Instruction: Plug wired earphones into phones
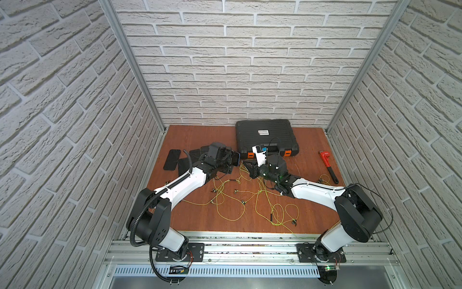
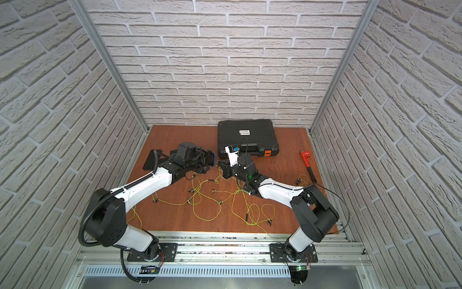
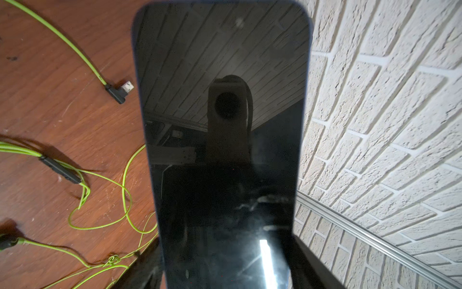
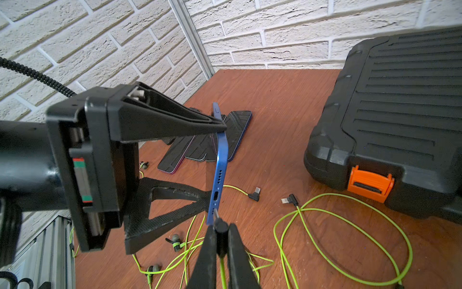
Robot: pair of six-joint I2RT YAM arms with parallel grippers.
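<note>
My left gripper is shut on a blue-edged phone, held upright over the table; in the right wrist view its bottom edge with the port faces my right gripper. That gripper is shut on a black earphone plug with a yellow-green cable, its metal tip at or very near the phone's port; whether it is inside I cannot tell. Other wired earphones lie tangled on the table, with loose angled plugs (image 3: 115,93) visible.
A black case (image 1: 264,132) with orange latches stands at the back. Several phones (image 4: 235,127) lie at the left. A red wrench (image 1: 327,163) lies at the right.
</note>
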